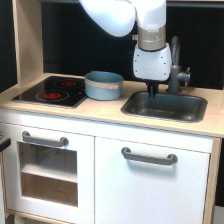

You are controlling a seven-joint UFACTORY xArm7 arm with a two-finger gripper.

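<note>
The white robot arm comes down from the top, its dark gripper (pixel 152 88) hanging over the left back of the dark sink (pixel 180 106), beside the tap (pixel 176 62). The small fingers are dark against the dark sink, so whether they are open or shut is unclear. A blue-grey pot (pixel 104 89) stands on the counter left of the gripper.
A black hob (pixel 45 95) with red rings is at the left of the wooden counter (pixel 110 114). Below are white cupboards (pixel 150 190) with grey handles, and an open-looking compartment at the lower left. A dark back wall stands behind.
</note>
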